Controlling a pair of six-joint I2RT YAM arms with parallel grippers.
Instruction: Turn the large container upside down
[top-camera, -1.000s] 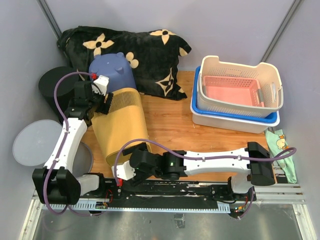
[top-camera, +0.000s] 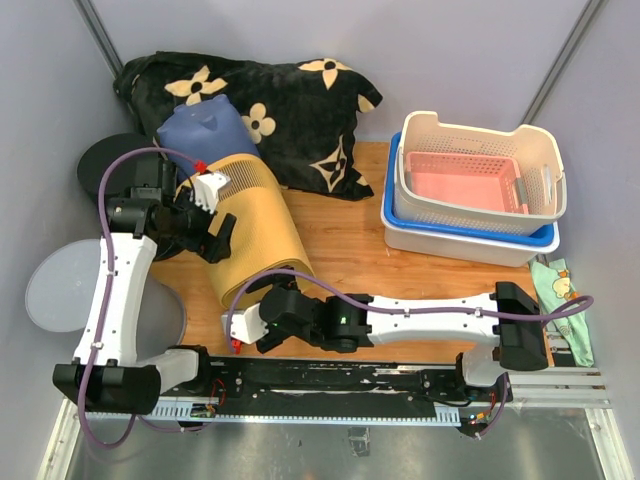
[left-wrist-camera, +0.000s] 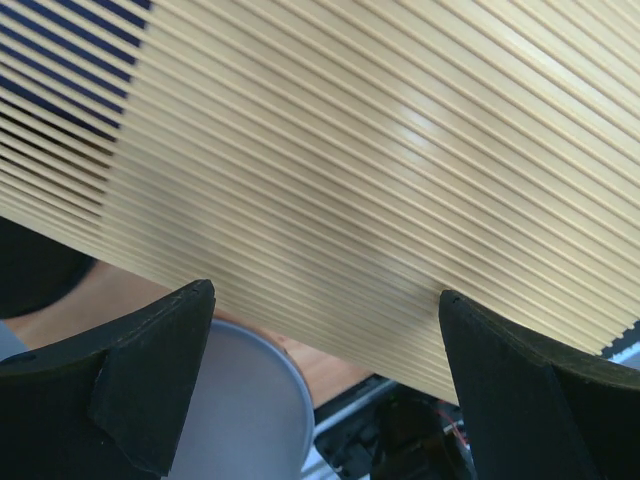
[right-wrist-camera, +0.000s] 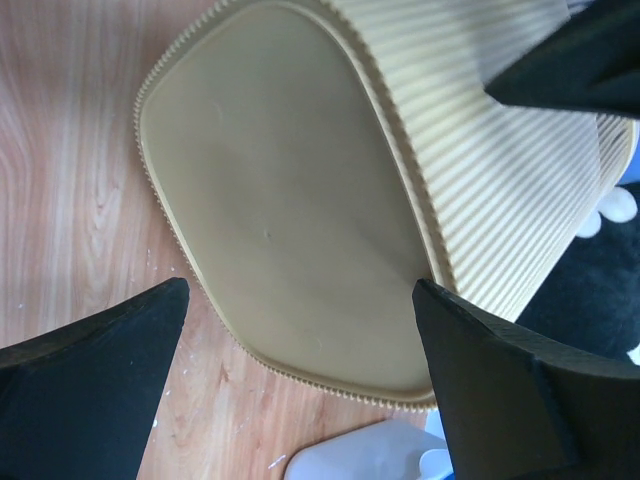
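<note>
The large yellow-tan ribbed container (top-camera: 252, 225) lies on its side at the left of the table, slanting from the back left to the front right. Its ribbed wall (left-wrist-camera: 330, 170) fills most of the left wrist view. In the right wrist view, its flat, rounded-square end (right-wrist-camera: 280, 190) faces the camera. My left gripper is open over the ribbed wall, nothing held between its fingers. Open too, my right gripper is at the container's front end, with its right finger (right-wrist-camera: 510, 370) overlapping the rim in view; contact cannot be told.
A blue object (top-camera: 207, 130) leans behind the container, against a black flowered cushion (top-camera: 290, 100). Round bins (top-camera: 72, 285) crowd the left wall. Stacked baskets (top-camera: 485, 175) stand at the right. The wooden table (top-camera: 345, 230) is bare in the middle.
My left gripper has moved right and forward across the container. The container has swung to a steeper slant, and the blue object has shifted left and tipped. The right arm has moved only slightly.
</note>
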